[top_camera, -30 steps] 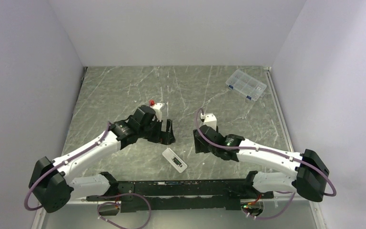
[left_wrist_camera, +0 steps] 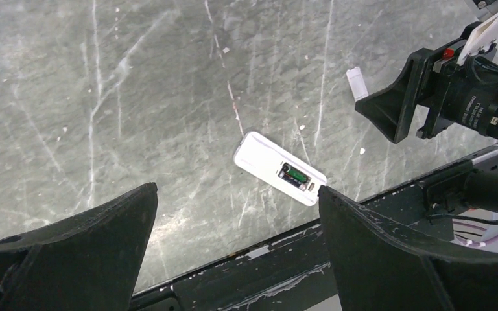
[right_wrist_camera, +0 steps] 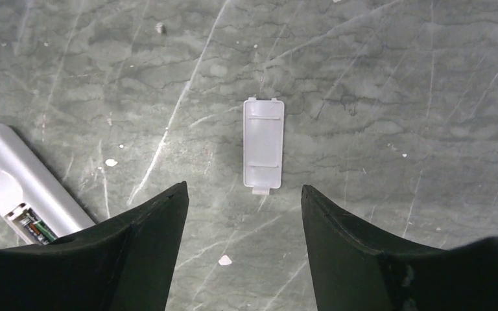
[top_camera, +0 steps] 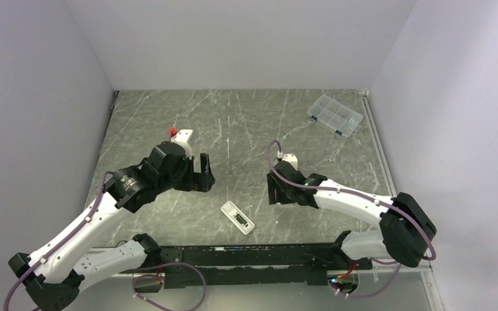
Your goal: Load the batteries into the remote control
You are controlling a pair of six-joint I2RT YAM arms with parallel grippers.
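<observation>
The white remote [top_camera: 237,218] lies at the front middle of the table, its battery bay uncovered, a green battery [left_wrist_camera: 296,173] visible inside. The small white battery cover [right_wrist_camera: 263,142] lies alone on the table, between and beyond the fingertips of my right gripper in its wrist view; from above, that gripper hides it. The right fingers stand apart with nothing held. My left gripper is open and empty, raised left of and behind the remote in the top view.
A clear plastic compartment box [top_camera: 334,115] sits at the back right. Walls close in the table [top_camera: 233,116] on both sides and behind. The back left and middle are clear.
My left arm has drawn back to the left, away from the remote. My right gripper has shifted slightly right and toward the back.
</observation>
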